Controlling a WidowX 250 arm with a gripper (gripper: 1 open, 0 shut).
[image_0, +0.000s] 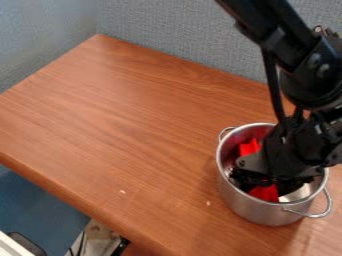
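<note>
A steel pot (238, 203) with two wire handles stands at the right of the wooden table. Red items (265, 192) are inside it, partly hidden by my black gripper (267, 172), which reaches down into the pot. Its fingertips are dark and partly hidden among the contents, so I cannot tell how far open they are or whether they hold anything.
The wooden table (114, 120) is clear across its left and middle. Grey partition walls (160, 30) stand behind and to the left. Below the near left edge are the floor and some pale clutter.
</note>
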